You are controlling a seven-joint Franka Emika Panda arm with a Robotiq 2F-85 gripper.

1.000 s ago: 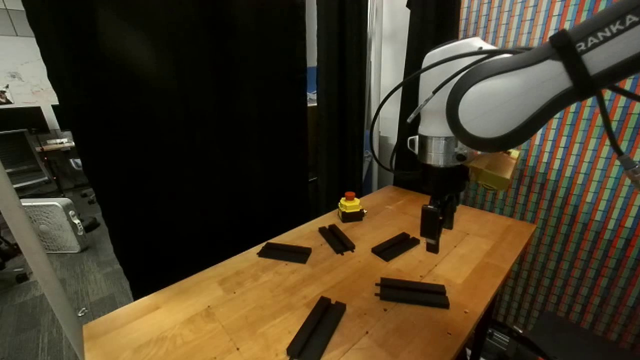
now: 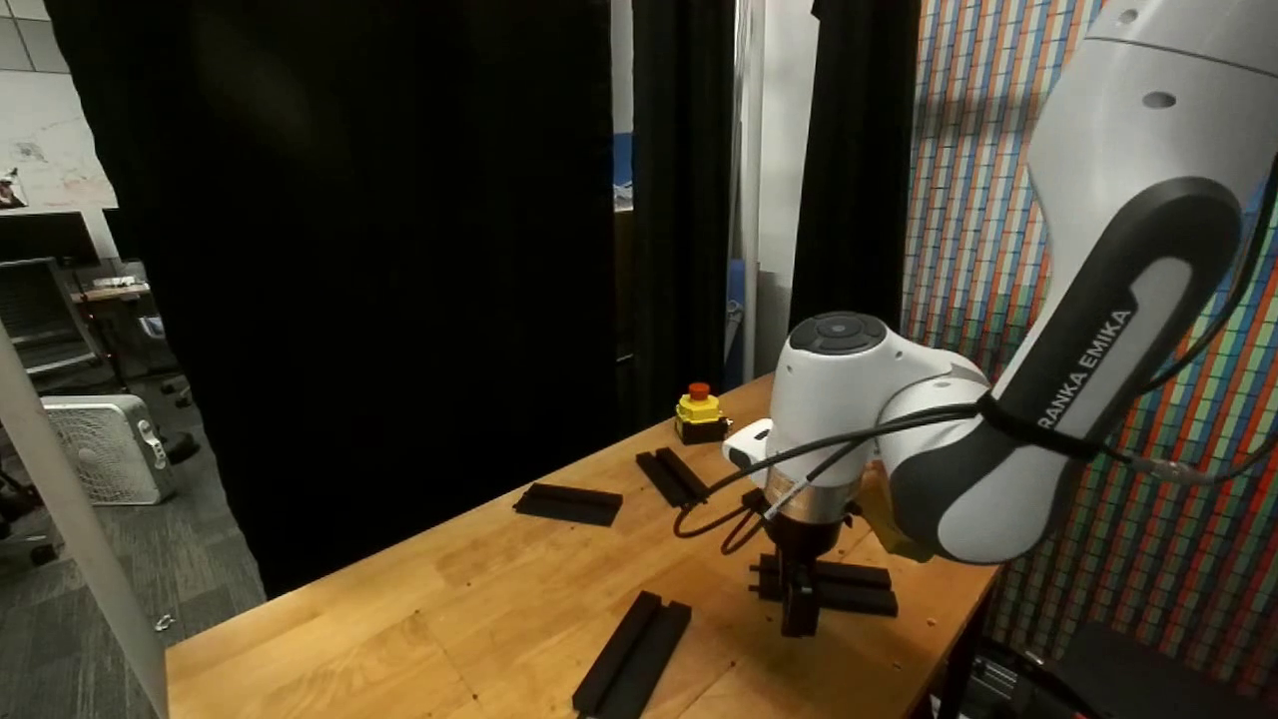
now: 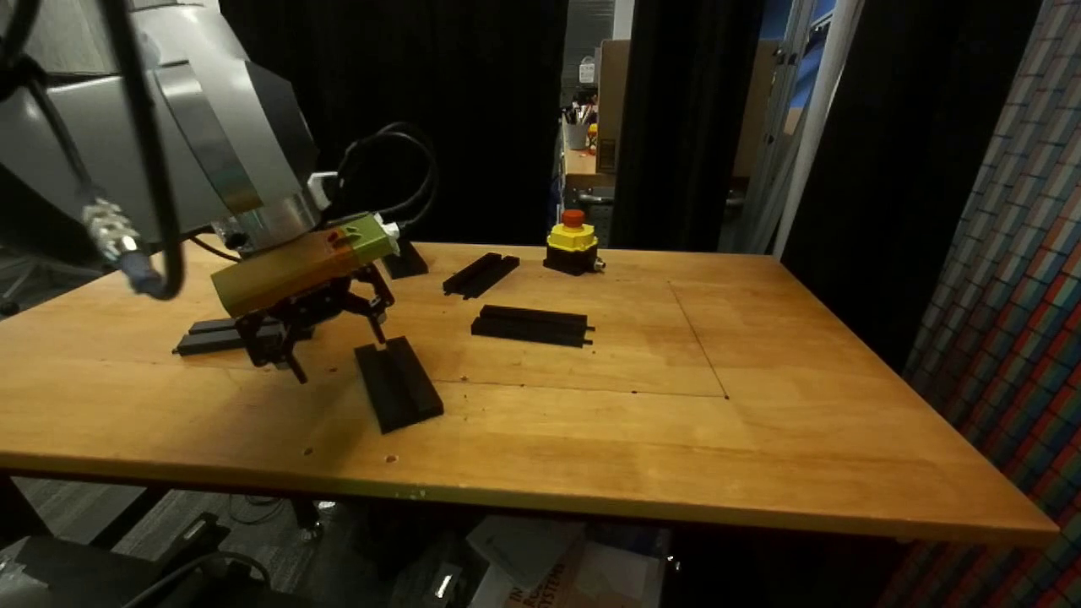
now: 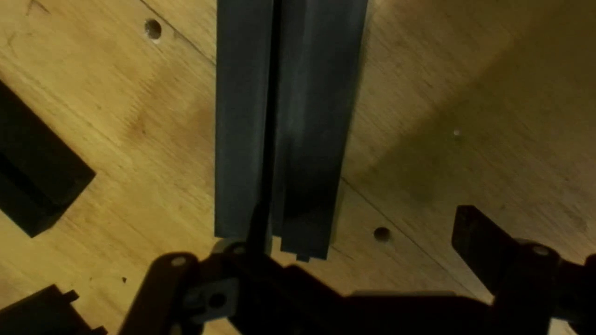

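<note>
My gripper (image 3: 340, 356) is open, with its two fingers spread apart and nothing between them. In the wrist view, a grooved black track piece (image 4: 243, 111) runs up from the left finger (image 4: 260, 223), whose tip overlaps the piece's near end. The right finger (image 4: 475, 240) is over bare wood. From exterior view 2, this track piece (image 3: 398, 385) lies flat just beside one fingertip. In exterior view 1 the gripper (image 2: 800, 625) partly covers the same piece (image 2: 857, 589). Whether the finger touches it, I cannot tell.
Several similar black pieces lie flat on the wooden table: one (image 3: 532, 324) nearby, others (image 3: 481, 274) farther back, and one (image 3: 218, 336) behind the gripper. A yellow emergency stop (image 3: 573, 243) with a red button stands at the back. The table's right half (image 3: 811, 405) in exterior view 2 is clear.
The arm has come down and toward the left and front in exterior view 1, from above the table to over the track piece. It now hides another piece there. The visible pieces have not moved.
</note>
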